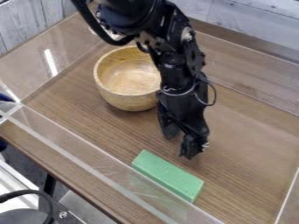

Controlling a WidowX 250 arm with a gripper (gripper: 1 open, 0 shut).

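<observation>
The black robot arm comes down from the top centre of the camera view, its gripper (pixel 183 140) low over the wooden table, right of a light wooden bowl (pixel 119 80) and above and beyond a green rectangular block (pixel 166 175). The dark fingers blend together, so whether they are open or shut, or hold anything, is unclear.
The wooden table (pixel 243 122) is clear on the right. A clear plastic edge runs across the lower left and along the front. A white panelled wall stands at the back. Dark cables and white parts sit at the bottom left, off the table.
</observation>
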